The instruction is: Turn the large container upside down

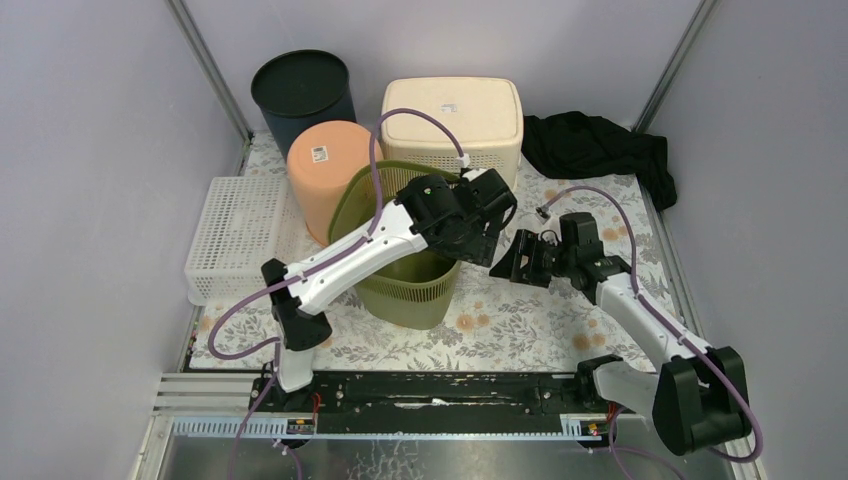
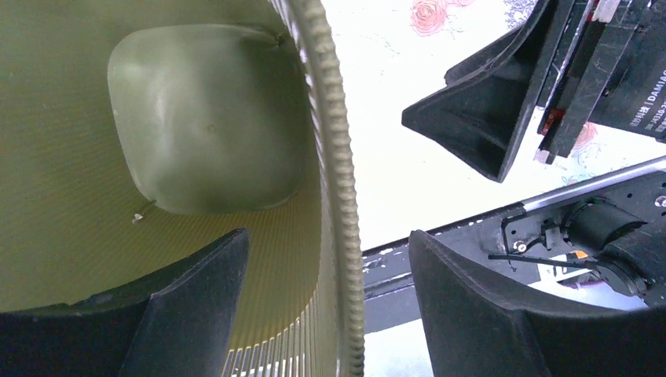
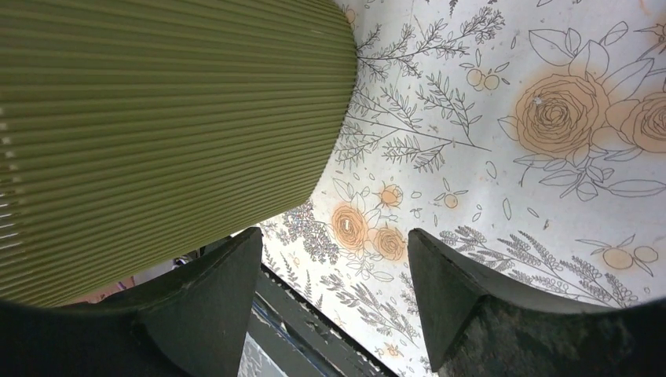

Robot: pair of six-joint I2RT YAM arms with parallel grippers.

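Observation:
The large olive-green container [image 1: 400,305] stands upright in the middle of the table, open top up. My left gripper [image 1: 480,240] hangs over its right rim; in the left wrist view the ribbed rim [image 2: 338,181] runs between the open fingers, with the inside bottom [image 2: 208,118] in sight. My right gripper [image 1: 515,260] stands open just right of the container, apart from it; in the right wrist view the ribbed outer wall [image 3: 157,133] fills the upper left, with bare tablecloth between the fingertips.
A salmon bucket [image 1: 320,170], a dark blue bin [image 1: 300,85] and a cream lidded basket [image 1: 450,115] crowd the back. A white crate [image 1: 235,230] is at the left, a black cloth [image 1: 595,145] at back right. The front-right table is clear.

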